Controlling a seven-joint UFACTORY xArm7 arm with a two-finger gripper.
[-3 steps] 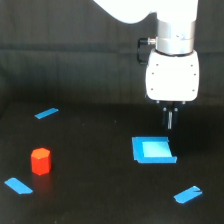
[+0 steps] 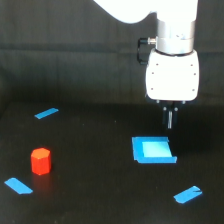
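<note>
A red hexagonal block [image 2: 41, 161] sits on the dark table at the left. On the right, the white arm ends in my gripper [image 2: 169, 120], pointing down above the table, just behind and right of a blue taped square [image 2: 139, 150] with a pale centre. The gripper's thin dark fingers are hard to make out against the background, so whether they are open or shut is unclear.
Short strips of blue tape lie on the table at the back left [image 2: 46, 113], front left [image 2: 18, 186] and front right [image 2: 187, 194]. The middle and front of the dark table [image 2: 100, 195] are otherwise clear.
</note>
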